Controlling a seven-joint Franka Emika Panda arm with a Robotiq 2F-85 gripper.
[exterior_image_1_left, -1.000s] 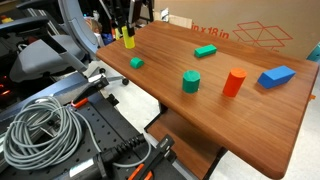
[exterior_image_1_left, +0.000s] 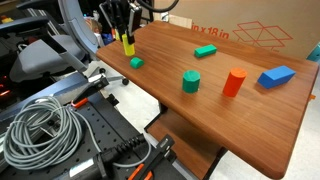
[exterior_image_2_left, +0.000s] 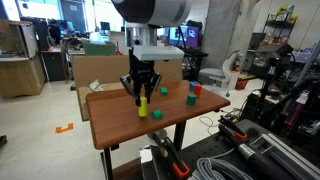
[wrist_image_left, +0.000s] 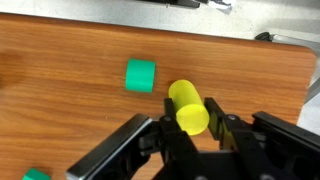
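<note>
A yellow cylinder (wrist_image_left: 185, 97) lies between the fingertips of my gripper in the wrist view, its round end facing the camera. My gripper is shut on it. In exterior view 1 the yellow cylinder (exterior_image_1_left: 128, 41) shows at the far left part of the table, below the dark gripper. Exterior view 2 has the same yellow cylinder (exterior_image_2_left: 143, 106) roughly upright under the gripper (exterior_image_2_left: 142, 88). Whether its lower end touches the table I cannot tell.
On the wooden table (exterior_image_1_left: 170, 65) a small green block (exterior_image_1_left: 137, 63) sits close to the yellow cylinder. Farther off stand a green cylinder (exterior_image_1_left: 191, 81), an orange cylinder (exterior_image_1_left: 234, 82), a blue block (exterior_image_1_left: 276, 77) and another green block (exterior_image_1_left: 205, 50). Bare tabletop lies between them.
The gripper and its arm have shifted slightly around the yellow cylinder, which now looks a little lower and more tilted in exterior view 1. The other objects have stayed put.
</note>
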